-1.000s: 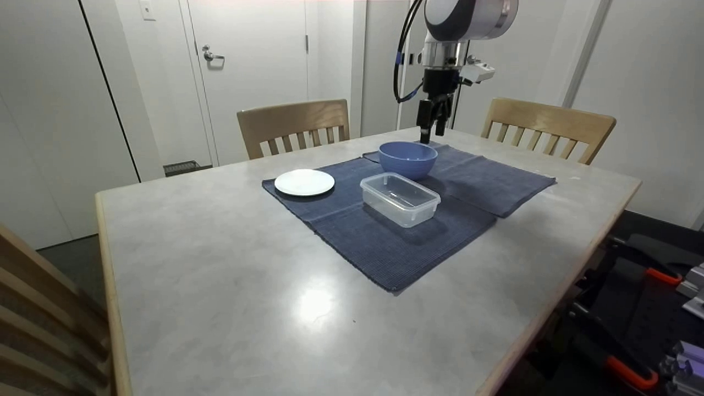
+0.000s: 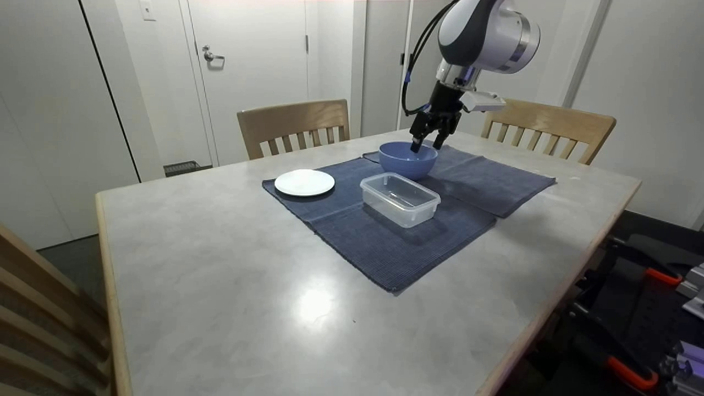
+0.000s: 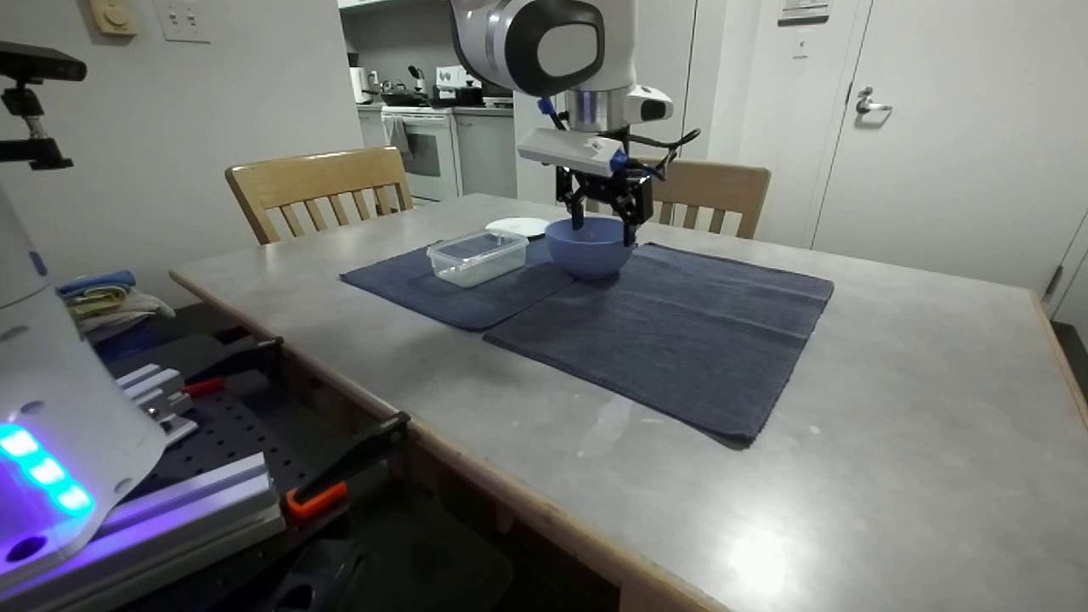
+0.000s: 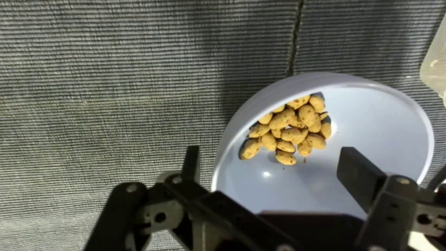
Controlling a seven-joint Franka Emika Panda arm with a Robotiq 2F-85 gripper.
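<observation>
A blue bowl (image 2: 397, 164) stands upright on the dark blue cloths, and in the wrist view several tan speckled nuts or snack pieces (image 4: 307, 115) lie inside it. My gripper is open, pointing down at the bowl's rim. One finger (image 4: 357, 175) is over the bowl's inside, while the other finger (image 4: 192, 163) is outside, above the cloth. The rim passes between them, with nothing gripped. From exterior view 2 the gripper (image 3: 603, 226) looks level with the rim; whether a finger touches the bowl I cannot tell.
Close beside the bowl sits a clear plastic container (image 2: 400, 205), which looks empty. A white plate (image 2: 304, 182) rests on the cloth (image 2: 396, 254) to its left in exterior view 1. Chairs (image 2: 297, 125) border the table, whose near part (image 2: 231, 284) is bare.
Over the last second my gripper has come down and tilted, from above and behind the bowl to its rim. The bowl, container and plate are where they were.
</observation>
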